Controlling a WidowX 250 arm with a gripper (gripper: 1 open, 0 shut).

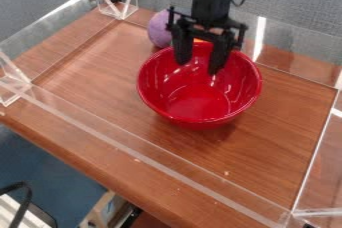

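Observation:
A large red bowl [195, 96] sits on the wooden table [94, 102]. The black gripper [201, 52] hangs over the back half of the bowl, its fingers reaching down to about the rim, open with nothing visible between them. A purple round object [162, 30] lies behind the bowl at the left, partly hidden by the arm. Something orange behind the bowl is mostly hidden.
Clear low walls edge the table on its sides. The wood left of and in front of the bowl is bare. A blue-grey floor with some items shows beyond the table at lower left.

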